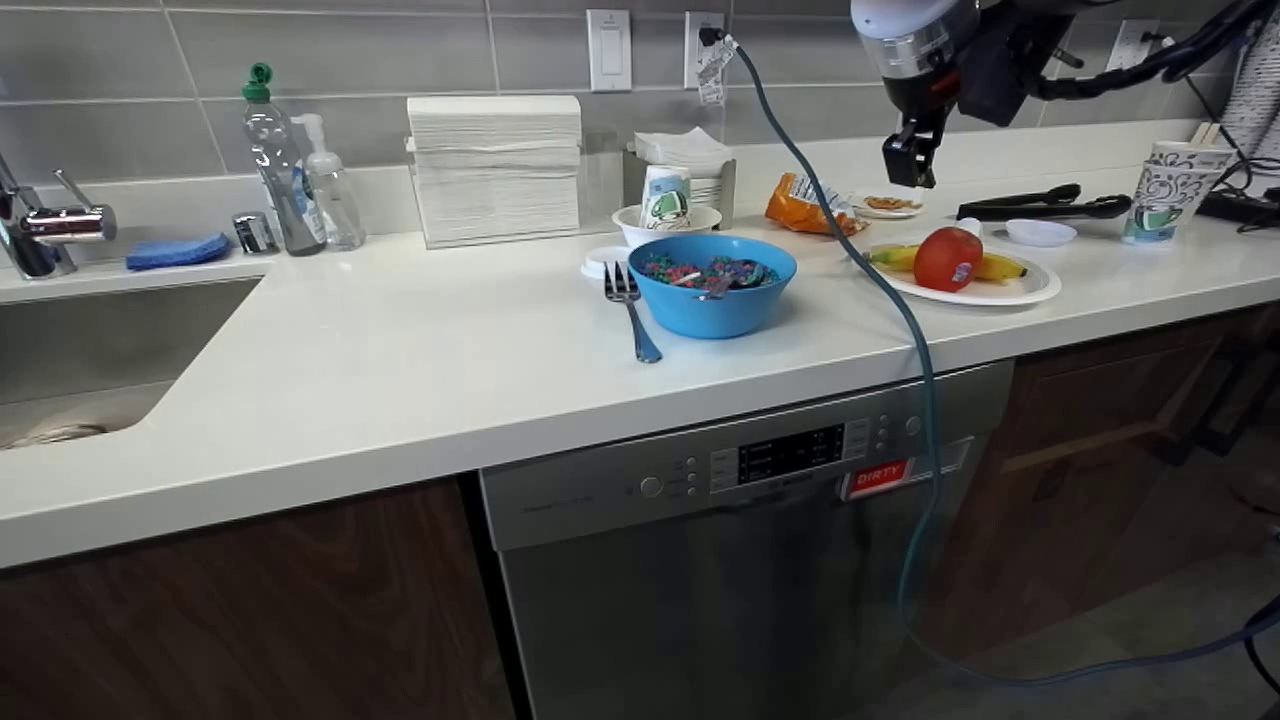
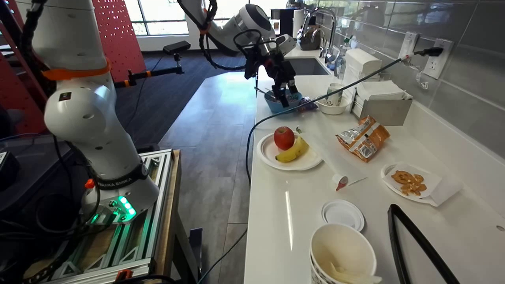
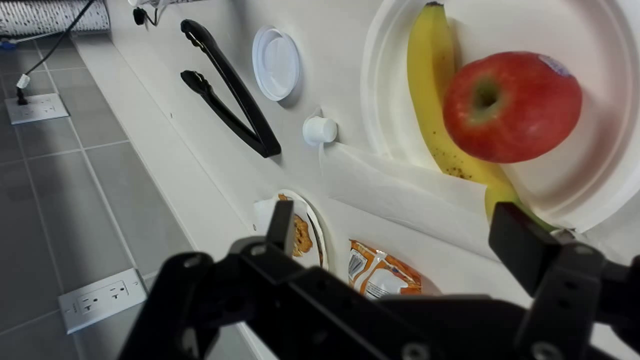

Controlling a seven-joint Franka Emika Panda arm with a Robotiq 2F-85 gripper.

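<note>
My gripper is open above the counter, its two black fingers wide apart with nothing between them. In exterior view 1 it hangs over the counter's back right part, higher than the plate. A red apple (image 3: 513, 108) and a yellow banana (image 3: 429, 90) lie together on a white plate (image 3: 384, 36), at the upper right of the wrist view. The orange snack bag (image 3: 384, 270) shows beyond my fingers. A small plate of cookies (image 2: 386, 184) rests near the wall. The blue bowl (image 1: 708, 312) holds wrapped candies, and a fork (image 1: 636, 318) lies beside it.
A cable (image 1: 894, 288) runs from the wall outlet across the counter and down its front. Black tongs (image 3: 237, 90), a white lid (image 3: 276, 63) and a patterned cup (image 1: 1173, 192) occupy the right side. Clear counter stretches between the sink (image 1: 108, 348) and the fork.
</note>
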